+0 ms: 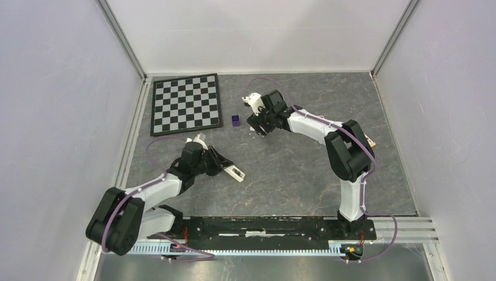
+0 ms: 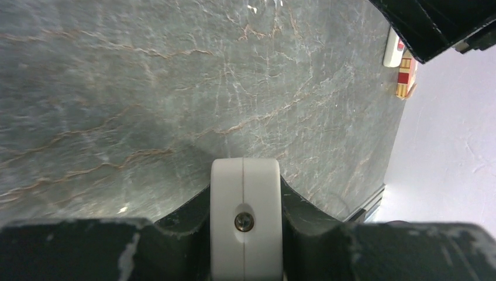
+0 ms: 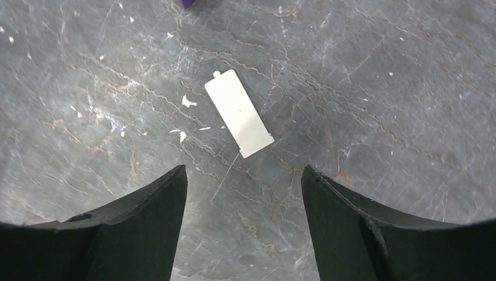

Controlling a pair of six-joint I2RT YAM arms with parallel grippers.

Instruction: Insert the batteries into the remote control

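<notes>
My left gripper (image 1: 222,163) is shut on the white remote control (image 1: 235,173), whose dark compartment faces up in the top view; its contents are too small to tell. In the left wrist view the remote's white end (image 2: 245,187) fills the gap between the fingers. My right gripper (image 1: 257,126) is open, high at the centre back. Below it in the right wrist view lies a flat white battery cover (image 3: 238,114), nothing between the fingers.
A checkerboard (image 1: 185,104) lies at the back left, a small purple box (image 1: 236,120) beside it. At the right, a red-and-white object (image 2: 393,50) and a snack pack (image 2: 405,76) lie partly hidden from above. The front middle is mostly clear.
</notes>
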